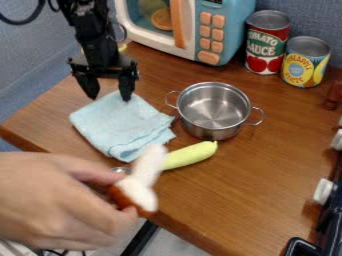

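The black gripper [102,82] hangs over the back-left corner of a folded light-blue cloth [120,128], its fingers apart and open. A steel pot [213,109] stands right of the cloth. A yellow corn cob [190,156] lies in front of them, partly hidden by a human hand [60,195] holding a blurred white and brown object [144,178]. Part of a metal spoon shows behind the hand.
A toy microwave [185,25] and two cans, tomato [266,45] and yellow [305,62], stand at the back. A small red bottle [333,98] and black object [321,220] are at the right. The wooden table's right middle is clear.
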